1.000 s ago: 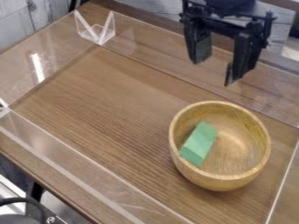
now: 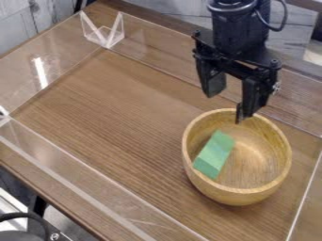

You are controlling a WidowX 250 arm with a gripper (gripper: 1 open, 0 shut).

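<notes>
My black gripper [image 2: 232, 98] hangs at the upper right, pointing down, with its two fingers apart and open, nothing seen between them. It is above the back edge of a tan round bowl [image 2: 258, 168]. Inside the bowl, toward its left, lies a light green block [image 2: 214, 153].
The wooden table [image 2: 113, 113] is largely bare in the middle and left. A small clear wire-like or plastic object [image 2: 104, 30] stands at the back left. Dark cables [image 2: 23, 224] show at the lower left edge.
My gripper has come down and forward toward the bowl. The bowl and the green block look unmoved.
</notes>
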